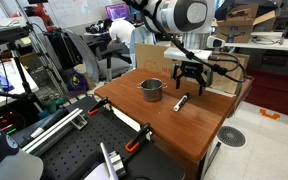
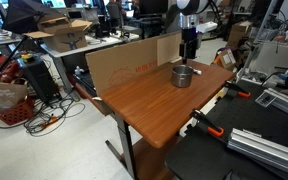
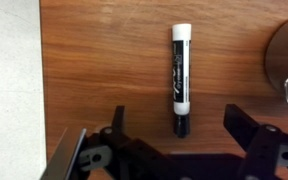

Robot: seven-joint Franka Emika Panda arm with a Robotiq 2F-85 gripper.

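A white marker with a black label and black cap (image 3: 181,75) lies flat on the wooden table (image 3: 104,60), seen from above in the wrist view. Its cap end points toward my gripper, whose black fingers stand wide apart on either side, touching nothing. In exterior view 1 the gripper (image 1: 191,84) hangs above the marker (image 1: 181,102), clear of the tabletop. A metal pot (image 1: 151,89) stands on the table beside the marker; its rounded edge (image 3: 287,65) shows at the right of the wrist view.
Cardboard panels (image 2: 134,68) wall the table's back side. Clamps (image 2: 206,124) sit along the edge by the black robot stand (image 2: 199,155). Much of the wooden tabletop (image 2: 154,104) is bare.
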